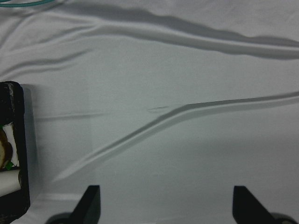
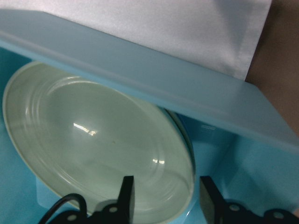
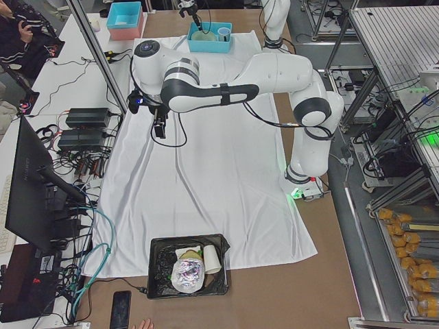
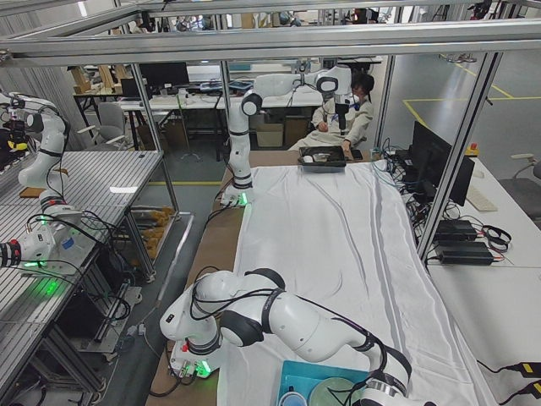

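Observation:
My left gripper hangs over the white cloth; in the left wrist view its fingers stand wide apart over bare cloth. A black tray holds a foil-covered item and a white cylinder. At the far end is a blue bin with a pale green plate and a cup. My right gripper is open over the plate at the bin, with the plate's rim visible between its fingers.
Monitor, cables and electronics line one side of the table. A metal bench and frame posts stand on the other. A seated person is beyond the tray, and a hand shows near it. The middle cloth is clear.

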